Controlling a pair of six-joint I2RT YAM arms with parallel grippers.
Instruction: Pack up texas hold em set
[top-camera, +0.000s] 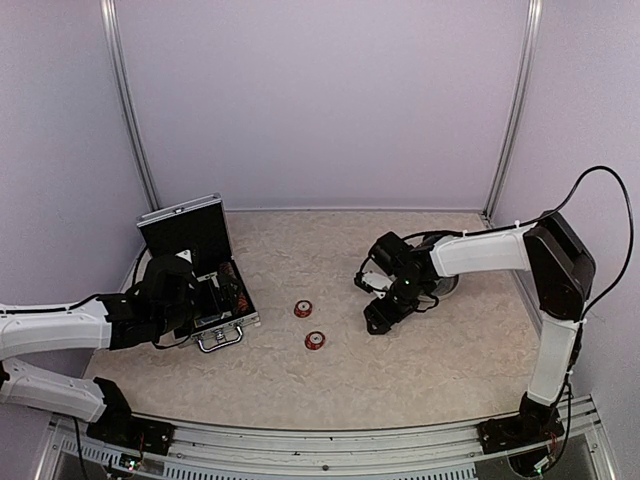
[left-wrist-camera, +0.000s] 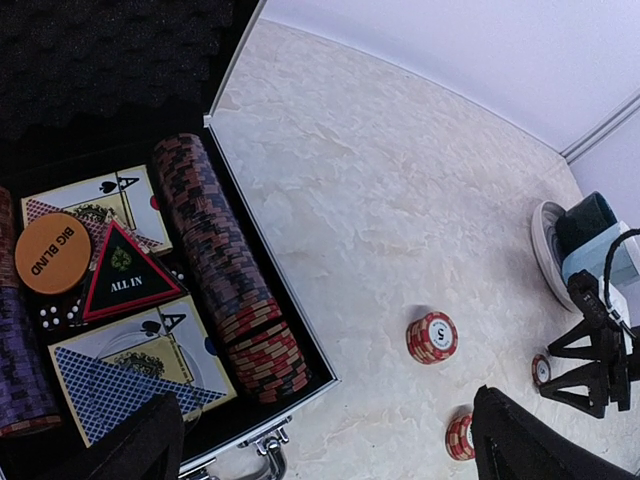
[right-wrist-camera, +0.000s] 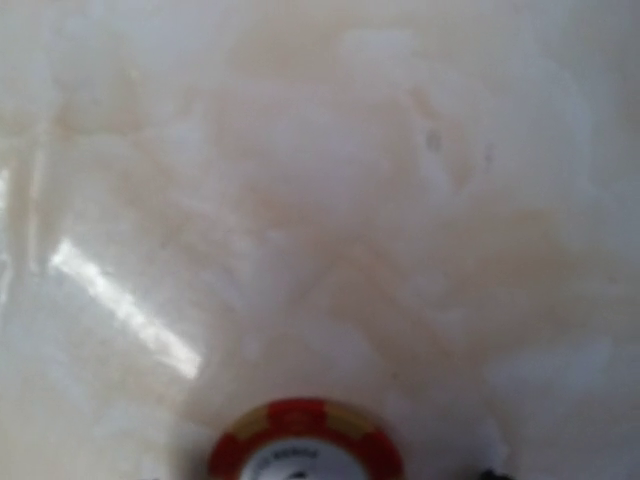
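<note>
The poker case (top-camera: 240, 322) stands with its lid up on the left; chip rows (left-wrist-camera: 215, 240), cards (left-wrist-camera: 140, 375) and an ALL IN triangle (left-wrist-camera: 126, 272) lie inside. Over it hangs my left gripper (top-camera: 222, 297), open and empty, with one dark finger (left-wrist-camera: 515, 440) at each lower side of its wrist view. Two red chip stacks (top-camera: 303, 308) (top-camera: 315, 340) rest on the table's middle. Low over the table, my right gripper has its fingers parted beside a third red chip stack (left-wrist-camera: 541, 370). Only that stack's top edge (right-wrist-camera: 305, 425) shows in the right wrist view.
Behind the right arm, a round grey container (left-wrist-camera: 548, 240) holds a dark cup-like thing (left-wrist-camera: 585, 222) and a pale one. The table between the case and the chip stacks is clear.
</note>
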